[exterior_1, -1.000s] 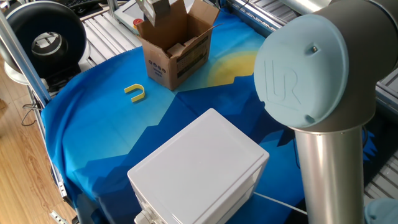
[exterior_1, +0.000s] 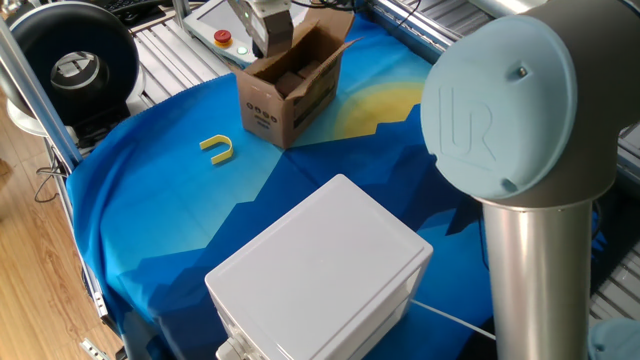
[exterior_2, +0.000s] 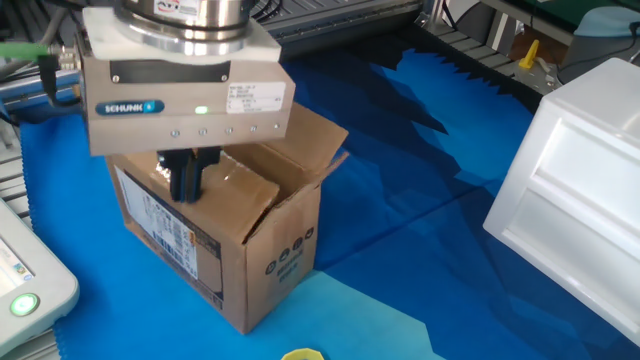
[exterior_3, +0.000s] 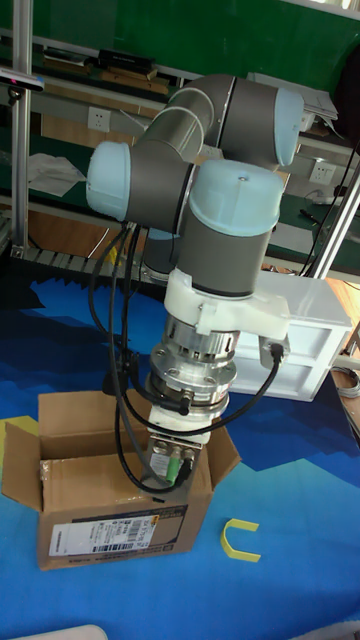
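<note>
A brown cardboard box stands upright on the blue cloth, its top partly uncovered. One long flap leans inward over the opening, while the end flap sticks up and out. Against the long flap, the black fingers of my gripper point down, bunched together with nothing visible between them. They appear to touch the flap. In exterior view 1 the gripper body is over the box's left side; in exterior view 3 the fingers are hidden behind the wrist and cables.
A yellow U-shaped piece lies on the cloth beside the box. The white drawer unit occupies the front. A control panel with a red button sits behind the box. Open cloth separates box and drawer unit.
My gripper has moved rightward and slightly down across the box in exterior view 1. The flap beside it has tipped inward, and the box has shifted slightly to the right.
</note>
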